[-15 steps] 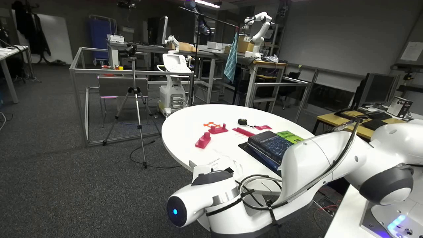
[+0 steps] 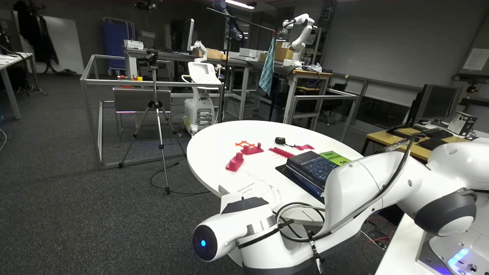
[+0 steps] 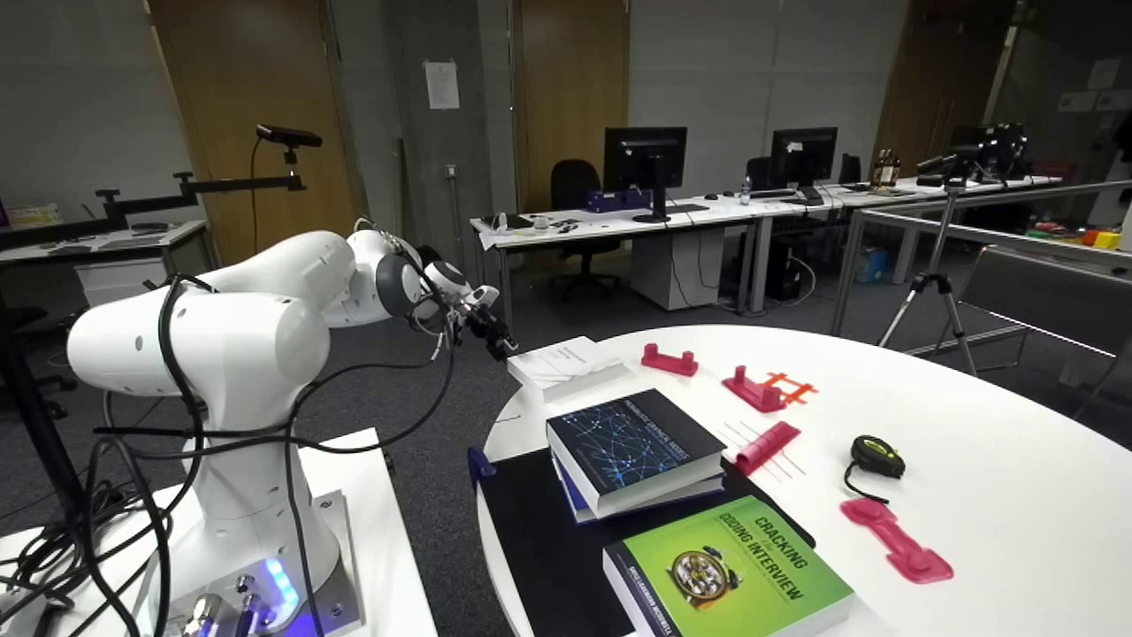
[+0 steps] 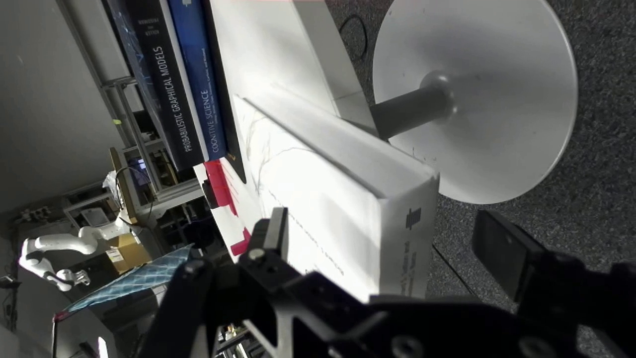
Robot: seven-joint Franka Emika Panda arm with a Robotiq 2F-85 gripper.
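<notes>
A thick white book (image 4: 334, 203) lies flat at the table edge, its spine end jutting past the edge in the wrist view. The open gripper faces that spine, with one black finger (image 4: 275, 229) on the cover side and the other finger (image 4: 501, 250) on the underside. No grip shows on the book, and whether either finger touches it I cannot tell. From the second exterior view, the gripper (image 3: 496, 338) is close by the same white book (image 3: 568, 364). In the first exterior view the arm hides the fingers.
On the round white table (image 3: 1019, 478) a stack of dark and blue books (image 3: 637, 451) stands beside the white one. A green book (image 3: 743, 573), pink plastic parts (image 3: 755, 391) and a tape measure (image 3: 878, 456) lie further over. Bare floor surrounds the table's pedestal base (image 4: 507, 137).
The black fingertip that showed over the white book in the first exterior view is now out of sight. The hand has shifted slightly, while the table objects look unmoved.
</notes>
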